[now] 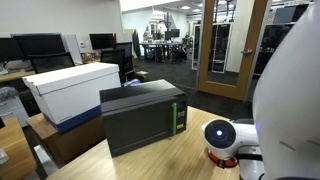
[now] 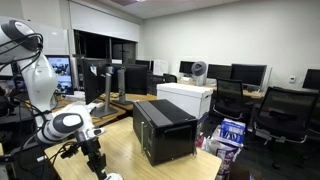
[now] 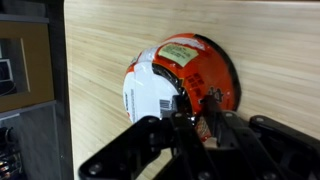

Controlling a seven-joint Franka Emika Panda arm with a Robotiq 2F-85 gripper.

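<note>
A round container with a red-orange and white printed label (image 3: pixel 190 65) lies on the light wooden table in the wrist view, dark-rimmed on its right side. My gripper is over its near part; a narrow gap shows between the two black fingertips. Whether they touch the container cannot be told. In exterior view 1 a red part of the container (image 1: pixel 222 160) shows below the arm's white joint, at the table's right front. Exterior view 2 shows a white round top (image 2: pixel 113 177) at the bottom edge, by the arm's end.
A black microwave (image 1: pixel 144 116) stands on the table, left of the arm in exterior view 1. Beyond it is a white box (image 1: pixel 73 90). Monitors (image 2: pixel 103 80) are behind the arm in exterior view 2. Bare table (image 3: pixel 105 35) surrounds the container.
</note>
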